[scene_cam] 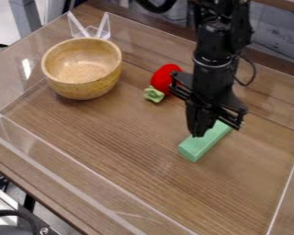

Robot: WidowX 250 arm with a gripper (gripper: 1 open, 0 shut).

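My black gripper (pixel 204 120) is low over the right half of the wooden table, just above a light green block (pixel 201 144) lying flat and partly hidden behind it. Its fingers look shut, with nothing visible between them. Behind the arm to the left are a red object (pixel 162 76) and a small pale green piece (pixel 153 94).
A large tan bowl (pixel 81 84) stands at the back left, with white rabbit-ear shapes (pixel 91 27) behind it. The front and middle of the table (pixel 113 174) are clear.
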